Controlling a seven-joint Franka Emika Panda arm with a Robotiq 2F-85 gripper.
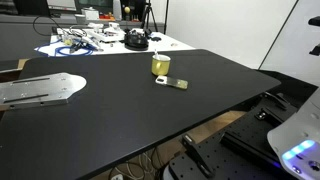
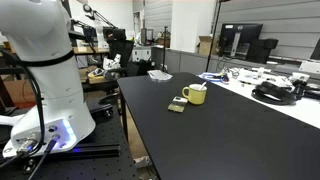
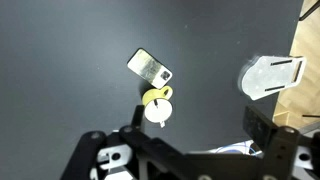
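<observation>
A yellow mug stands upright on the dark table, with something white sticking up out of it; the mug also shows in exterior view 2. Beside it lies a small flat metallic piece, apart from the mug. From above, the wrist view shows the mug's yellow side and the flat piece. My gripper is open, its two fingers spread wide at the bottom of the wrist view. Nothing is held between them. The mug lies near the left finger, seemingly well below it.
A pale slotted plate lies on the table, right of the mug in the wrist view and at the left in exterior view 1. Cables and equipment crowd the background. Much of the dark tabletop is bare.
</observation>
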